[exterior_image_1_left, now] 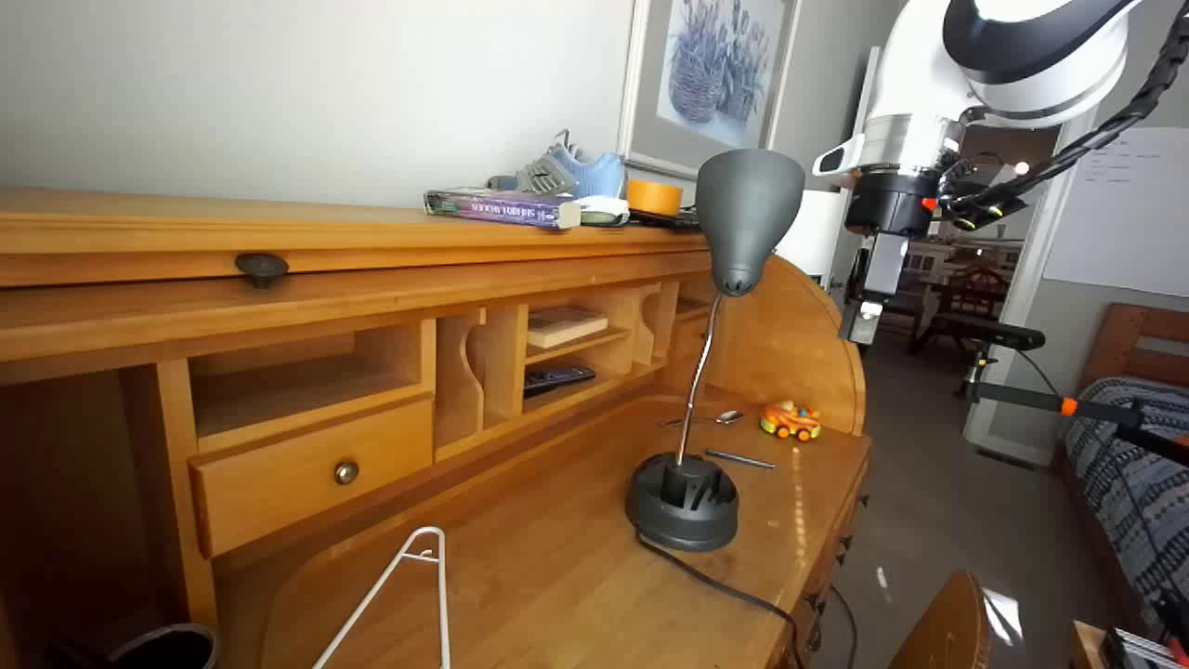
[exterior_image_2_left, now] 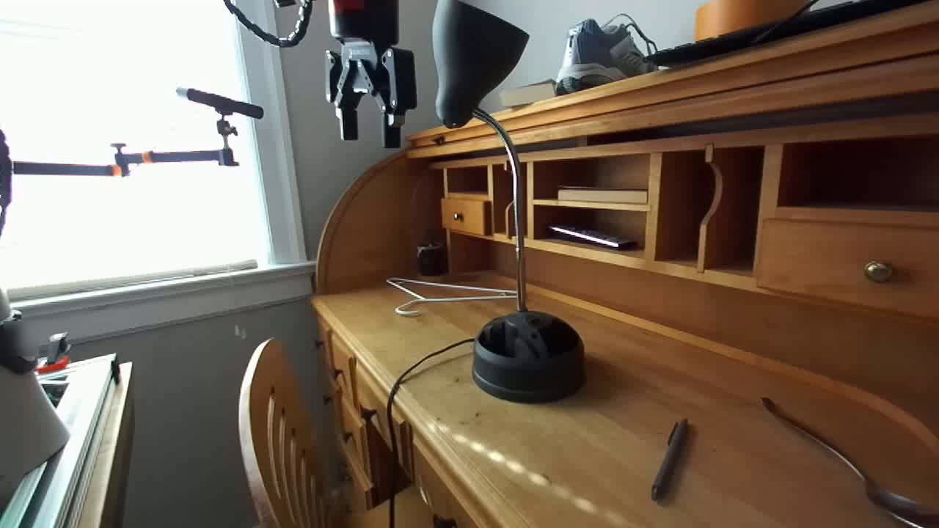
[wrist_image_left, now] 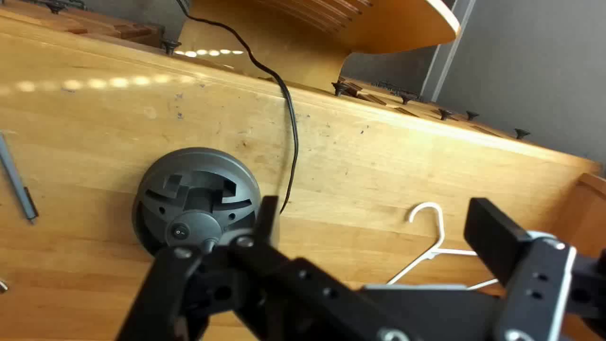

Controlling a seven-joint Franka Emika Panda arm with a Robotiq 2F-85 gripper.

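Above the desk, close to the lamp's head, my gripper point(exterior_image_2_left: 370, 137) hangs pointing down; its fingers stand apart, with nothing between them. In the wrist view the two fingers point(wrist_image_left: 493, 227) spread wide over the desktop. The grey desk lamp point(exterior_image_2_left: 475, 66) stands upright, its round base point(exterior_image_2_left: 528, 365) on the desk. A white hanger point(wrist_image_left: 434, 250) lies flat on the desktop, partly behind my fingers in the wrist view. On the same surface are a pen point(exterior_image_2_left: 671, 459), a spoon point(exterior_image_2_left: 845, 462) and an orange toy car point(exterior_image_1_left: 791, 420).
Shelf compartments hold a book point(exterior_image_1_left: 565, 324) and a remote point(exterior_image_1_left: 557, 379). Atop the desk sit a shoe point(exterior_image_2_left: 598, 57), a purple book point(exterior_image_1_left: 502, 207) and an orange container point(exterior_image_1_left: 654, 197). The lamp cord point(wrist_image_left: 292, 122) runs over the front edge, near a chair point(exterior_image_2_left: 273, 431).
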